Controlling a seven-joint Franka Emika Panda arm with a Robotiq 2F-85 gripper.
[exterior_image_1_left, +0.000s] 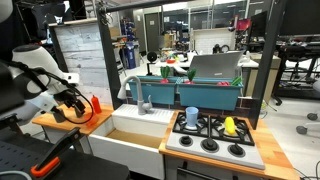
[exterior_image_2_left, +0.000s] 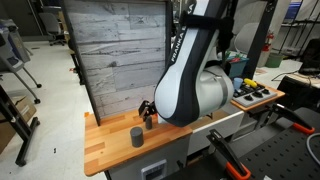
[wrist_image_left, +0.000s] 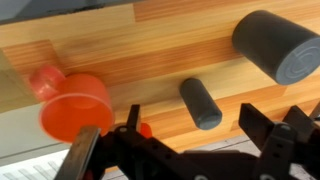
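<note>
My gripper is open, its fingers wide apart in the wrist view. A small dark grey cylinder (wrist_image_left: 203, 104) shows between and beyond them, with no finger seen touching it. To its upper right is a larger dark cylinder (wrist_image_left: 276, 46); a red cup (wrist_image_left: 76, 106) with a handle lies to the left. From the second exterior side, the small cylinder (exterior_image_2_left: 149, 122) stands behind the larger one (exterior_image_2_left: 137, 138), close to my gripper's fingers. In exterior view 1, the red cup (exterior_image_1_left: 91, 119) is near the counter's front edge.
A red bottle (exterior_image_1_left: 96, 104) stands behind the cup. To the right are an empty sink (exterior_image_1_left: 132, 140), a faucet (exterior_image_1_left: 138, 90) and a stove (exterior_image_1_left: 212, 138) bearing a blue cup (exterior_image_1_left: 192, 115) and a yellow object (exterior_image_1_left: 230, 126). A plank wall (exterior_image_2_left: 125, 60) backs the counter.
</note>
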